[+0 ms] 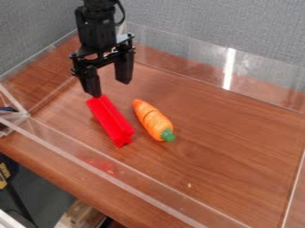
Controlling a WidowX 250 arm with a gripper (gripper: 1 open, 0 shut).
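Observation:
My black gripper [107, 77] hangs at the upper left, its two fingers spread wide with nothing between them. It is just above the far end of a long red block [111, 121], which lies on the wooden table. A plush orange carrot [154, 118] with a green top lies to the right of the red block, a little apart from it.
Clear plastic walls [226, 76] border the table [233, 160] at the back and sides. The right half of the table is bare. Some indistinct objects lie outside at the left edge.

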